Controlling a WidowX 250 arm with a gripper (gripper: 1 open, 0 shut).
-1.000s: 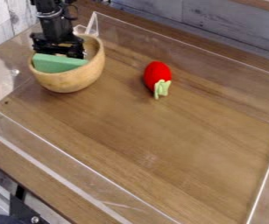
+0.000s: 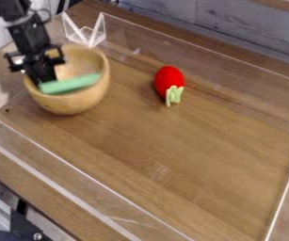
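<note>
A wooden bowl (image 2: 81, 100) stands at the left of the table, holding a green object (image 2: 72, 82). The black gripper (image 2: 40, 73) reaches down to the bowl's left side, its tip low at the rim or inside; its fingers are dark and blurred.
A red object with a pale green top (image 2: 169, 83) lies right of the bowl. The front and right of the wooden table (image 2: 191, 165) are clear. A grey wall runs along the back, and clear edging borders the table.
The gripper has moved left and down over the bowl. Its fingers closed but missed the green object, and there is nothing between them now. The bowl has shifted slightly toward the front, and the green object in it now sits tilted differently.
</note>
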